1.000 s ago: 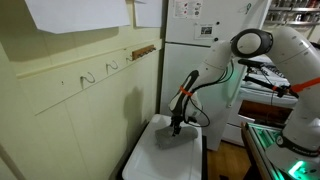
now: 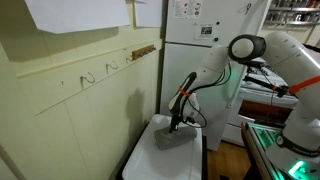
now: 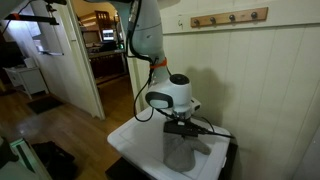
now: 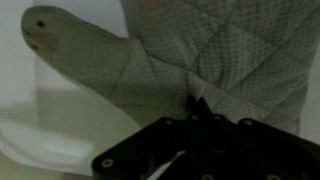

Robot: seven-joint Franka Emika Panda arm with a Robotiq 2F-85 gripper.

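A grey quilted oven mitt (image 4: 165, 75) spreads across the white table and fills much of the wrist view, its thumb reaching to the upper left. My gripper is shut, its fingertips right at the mitt's fabric. Whether a fold is pinched between them cannot be made out in the dim picture. In exterior view 2 the gripper (image 3: 182, 128) points down over the mitt (image 3: 183, 155) near the table's middle. Exterior view 1 has the mitt (image 2: 175, 138) at the table's far part, partly covered by the gripper (image 2: 175, 128).
The white table (image 2: 150, 165) is bare toward the front. On the wall behind is a wooden rack (image 3: 230, 17) with several pegs. A white fridge (image 2: 188, 80) stands beyond the arm.
The arm is almost where it was, with its gripper slightly shifted over the mitt. No clear movement of the mitt shows.
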